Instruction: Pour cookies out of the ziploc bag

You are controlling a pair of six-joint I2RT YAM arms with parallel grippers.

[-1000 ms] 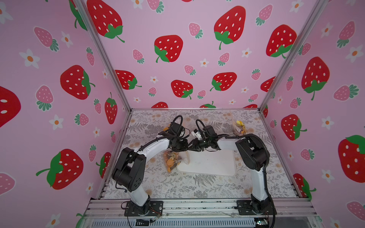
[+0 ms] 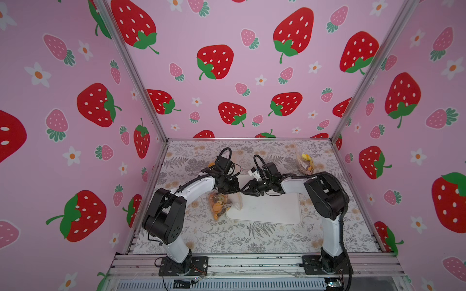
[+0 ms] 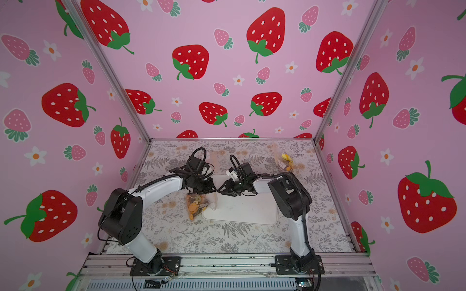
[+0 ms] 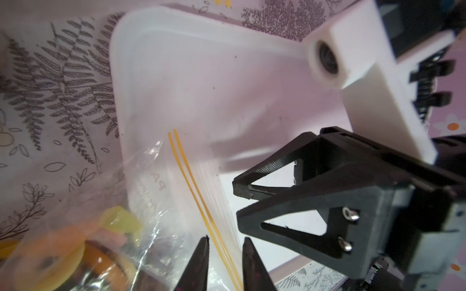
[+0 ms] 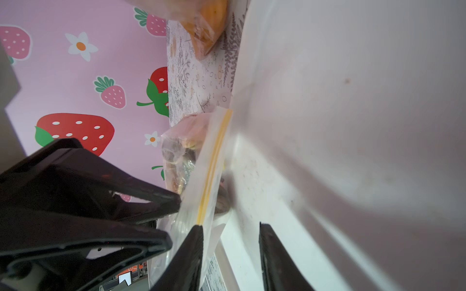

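Observation:
The clear ziploc bag [image 2: 218,205] of cookies lies at the left end of the white tray [image 2: 267,219], its mouth over the rim. Its orange zip strip [image 4: 198,198] runs up between the parted fingertips of my left gripper; whether they touch the plastic, I cannot tell. In the right wrist view the left gripper stands at the bag's mouth edge [image 5: 211,167]. My right gripper is part open over the tray, with nothing between its fingertips. In the left wrist view this right gripper faces the mouth, a little apart from it.
Another clear bag with yellow and orange contents [image 2: 306,163] lies at the back right. Something orange [image 2: 211,165] shows behind the left gripper. The tray's front half is empty, and bare table lies before it. Both grippers are close together.
My right gripper has drawn back slightly to the right, and its arm has shifted right with it. The gap between the two grippers has widened. The left arm and the bag look nearly unchanged.

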